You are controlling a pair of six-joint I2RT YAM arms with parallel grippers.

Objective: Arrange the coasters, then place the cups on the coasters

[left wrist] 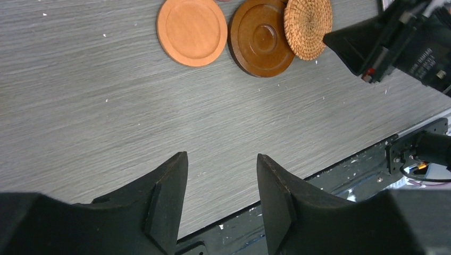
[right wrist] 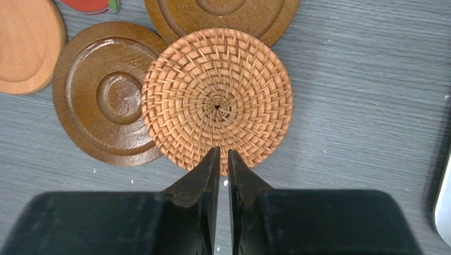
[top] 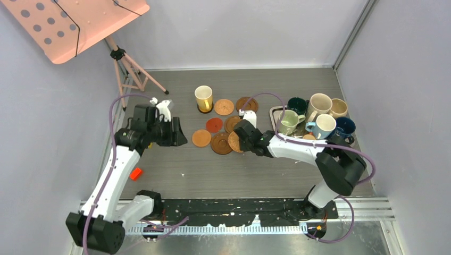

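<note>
A yellow cup (top: 203, 97) stands on a dark coaster at the back, beside several round coasters, among them an orange one (top: 224, 106) and a woven one (right wrist: 217, 106). My left gripper hangs over bare table left of the coasters, open with nothing between its fingers. Low over the woven coaster's near edge, my right gripper has its fingertips close together with a narrow gap, holding nothing visible.
A tray (top: 274, 114) crowded with several mugs stands on the right. A pink stand (top: 135, 69) is at the back left. The front of the table (top: 207, 178) has a small red object at the left, near my left arm.
</note>
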